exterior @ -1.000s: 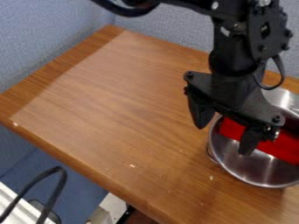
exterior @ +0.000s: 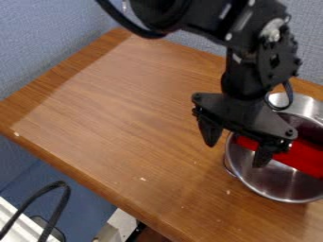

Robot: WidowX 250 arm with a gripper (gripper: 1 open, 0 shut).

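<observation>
A black gripper [exterior: 235, 142] on the arm hangs over the left part of a steel bowl [exterior: 284, 189] at the right of the table, its two fingers apart and open. A red object [exterior: 304, 159] lies in the bowl, partly hidden behind the gripper; I see nothing held between the fingers.
The left and middle of the wooden table are clear. Blue padded walls [exterior: 38, 38] border it behind and at the left. Below the front-left edge are a black cable and white items [exterior: 19, 222].
The gripper has moved slightly left, toward the bowl's left rim, and its angle has shifted a little. The bowl looks unmoved.
</observation>
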